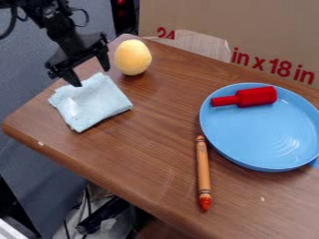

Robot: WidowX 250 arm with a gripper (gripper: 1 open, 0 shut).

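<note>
My black gripper [90, 64] hangs at the upper left, its fingers apart just above the far end of a folded light blue cloth [92, 101] on the wooden table. A yellow egg-shaped object [133, 57] stands just right of the gripper. Whether the fingertips touch the cloth is hard to tell.
A blue plate [259, 140] holds a red cylinder with a handle [256, 95] at the right. A large orange crayon [203, 173] lies left of the plate. Cardboard [237, 28] stands behind. The table's middle and near left [137, 149] are clear.
</note>
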